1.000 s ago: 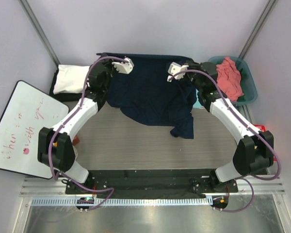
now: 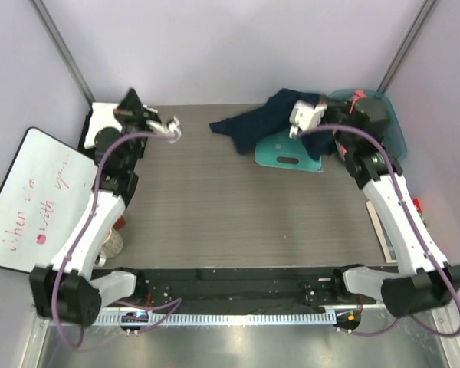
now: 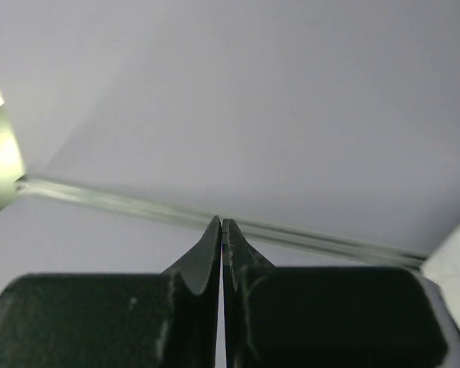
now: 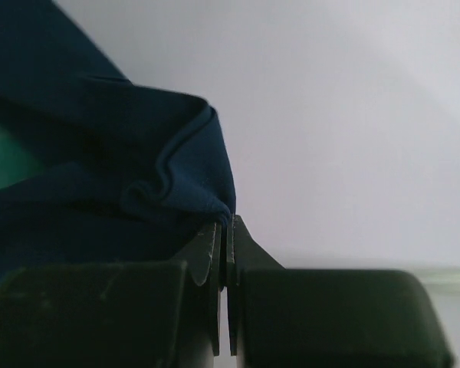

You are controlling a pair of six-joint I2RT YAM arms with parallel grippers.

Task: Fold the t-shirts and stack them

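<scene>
A dark navy shirt [image 2: 257, 123] hangs from my right gripper [image 2: 322, 111] at the back right, trailing leftward over a teal board; in the right wrist view my right gripper is shut on a bunched part of the navy cloth [image 4: 169, 169]. At the upper left my left gripper [image 2: 157, 126] is apart from the shirt; its fingers are shut in the left wrist view, with nothing showing between them.
The teal board [image 2: 276, 159] lies at the back right, beside a bin [image 2: 391, 130] with red cloth. A white folded cloth [image 2: 100, 115] and whiteboard [image 2: 34, 199] are at left. The table's middle is clear.
The shirt, spread high between both grippers about a second ago, now hangs from the right gripper alone, swung rightward. The left gripper has let go and moved left; the right has moved right.
</scene>
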